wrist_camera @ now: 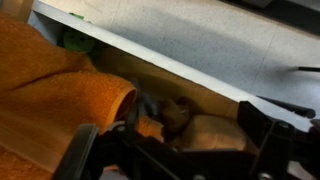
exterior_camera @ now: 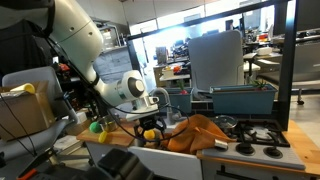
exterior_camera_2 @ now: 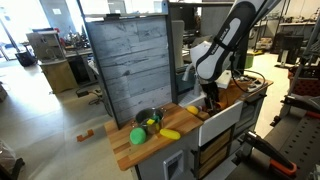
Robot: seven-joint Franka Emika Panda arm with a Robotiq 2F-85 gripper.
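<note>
My gripper [exterior_camera: 143,132] points down into a white-walled recess [exterior_camera: 180,165], a drawer or a basin, set in the wooden counter. In the wrist view the gripper is open, with dark fingers [wrist_camera: 265,135] wide apart. A brown rounded object [wrist_camera: 215,133] lies below and between them, apparently not gripped. Close by, a yellow item [exterior_camera: 151,134] shows beside the fingers. An orange cloth [wrist_camera: 45,85] fills the left of the wrist view; it lies crumpled over the counter [exterior_camera: 197,134] to the right of the gripper. The recess floor is mostly hidden.
A stove [exterior_camera: 252,137] stands to the right. On the other side are a metal pot [exterior_camera_2: 150,118], a green ball [exterior_camera_2: 138,135] and a yellow item [exterior_camera_2: 170,134]. The recess's white wall [wrist_camera: 170,60] runs close to the fingers. A teal box [exterior_camera: 243,100] stands behind.
</note>
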